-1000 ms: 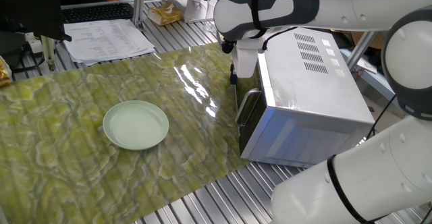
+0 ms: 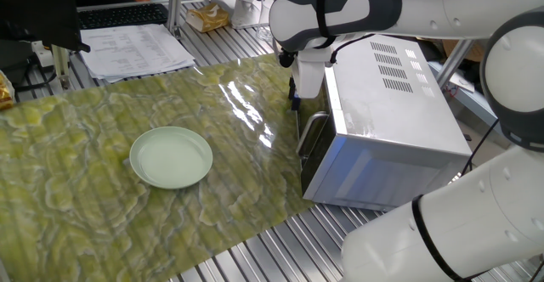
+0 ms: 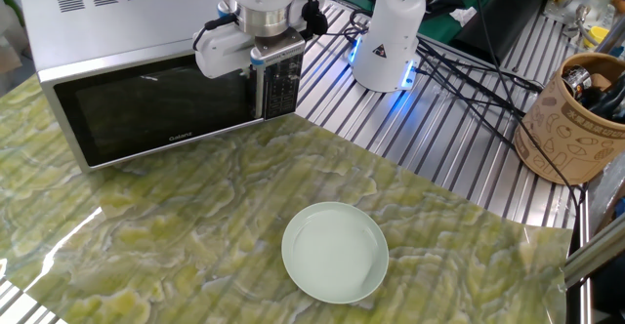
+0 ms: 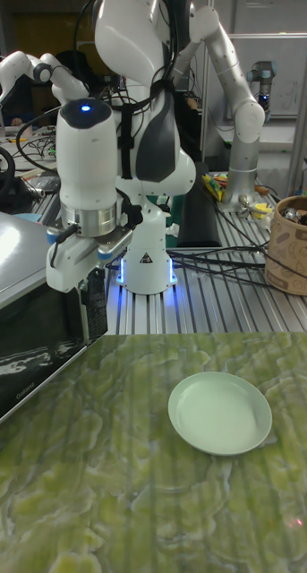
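A silver microwave (image 2: 395, 112) stands with its dark door (image 3: 161, 109) closed and a metal handle (image 2: 313, 133) upright along that door. My gripper (image 2: 295, 99) is at the front of the microwave, near the handle's upper end, its dark fingertip low against the door side. From the second exterior view the white hand (image 3: 225, 53) covers part of the door's top edge beside the handle. Whether the fingers touch the handle, and how far apart they are, is hidden. A pale green plate (image 3: 335, 253) lies empty on the green marbled mat (image 3: 176, 236), well away from the gripper.
Papers (image 2: 136, 51) and a keyboard (image 2: 123, 15) lie beyond the mat. A patterned bucket (image 3: 571, 119) full of items stands on the slatted table, with loose cables (image 3: 469, 95) near the robot base. The mat in front of the microwave is clear apart from the plate.
The dark fingertip beside the microwave door appears very slightly shifted. The arm, microwave door and plate look the same as before.
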